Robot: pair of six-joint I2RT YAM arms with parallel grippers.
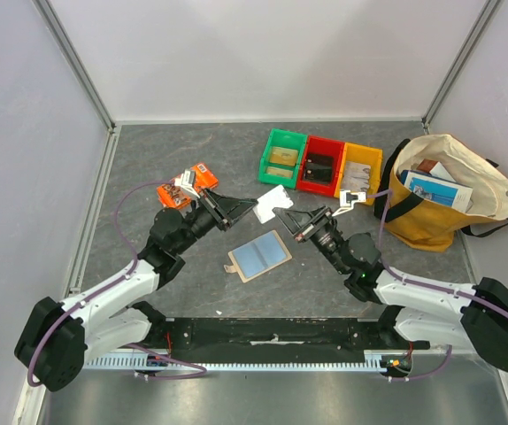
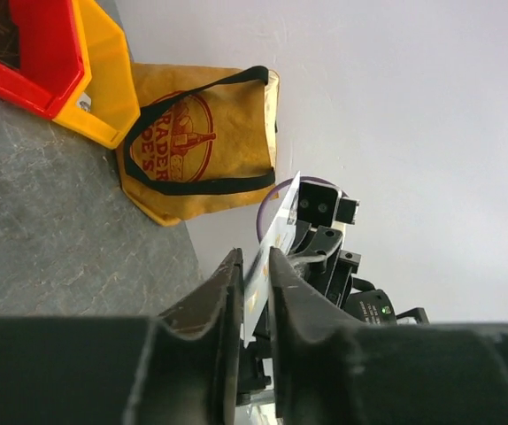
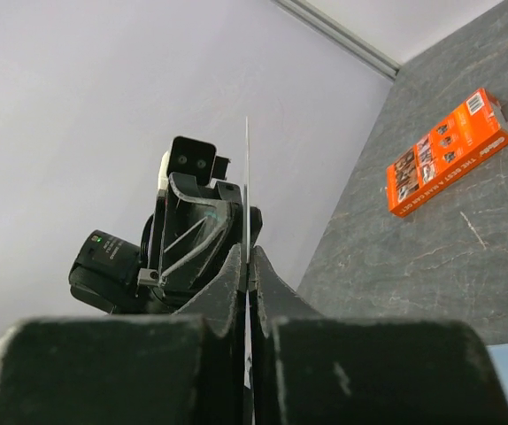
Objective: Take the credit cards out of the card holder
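A white card (image 1: 272, 203) is held upright in the air between my two grippers, seen edge-on in both wrist views (image 2: 274, 239). My left gripper has its fingertips at the card's lower left, narrowly apart. My right gripper is shut on the card from the other side. Whether it is a single card or a thin holder with cards is hard to tell. On the worktop below lies a tray-like pad (image 1: 258, 257) with a light blue surface.
Green (image 1: 280, 159), red (image 1: 325, 142) and yellow (image 1: 369, 155) bins stand at the back. A tote bag (image 1: 440, 221) sits at the right, an orange box (image 3: 453, 150) at the back left. The front middle is fairly clear.
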